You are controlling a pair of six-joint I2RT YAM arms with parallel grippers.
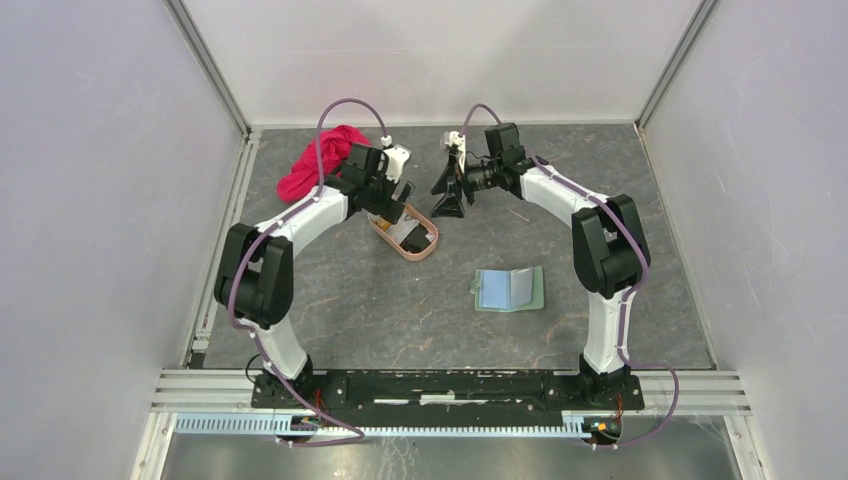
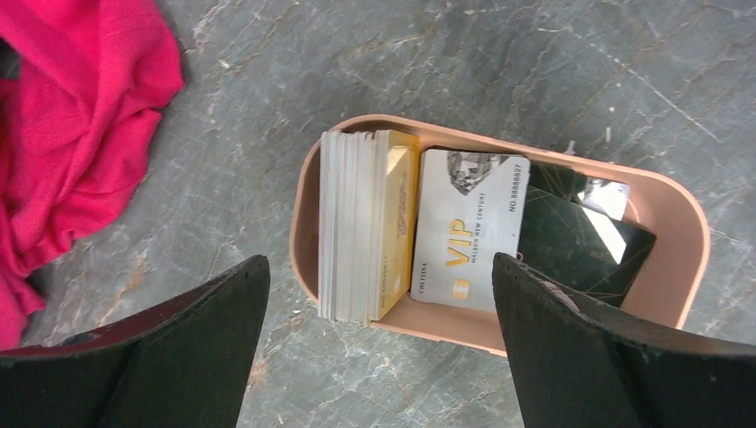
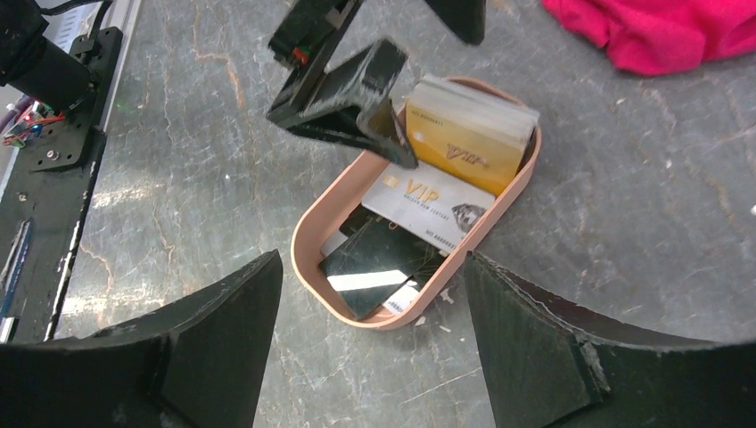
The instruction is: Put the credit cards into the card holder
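Note:
A pink oval tray (image 1: 406,250) holds cards: an upright stack (image 2: 352,227) at one end, a white VIP card (image 2: 465,227) and dark cards (image 2: 579,245) lying flat. My open left gripper hangs over the tray, the stack between its spread fingers from above, not gripped. My right gripper is open to the tray's right, nothing between its fingers. The card holder (image 1: 508,288), a green-backed item with blue and clear pages, lies open at the front right.
A red cloth (image 1: 305,175) is bunched behind the tray at the back left. The table (image 1: 400,320) is clear in front of the tray.

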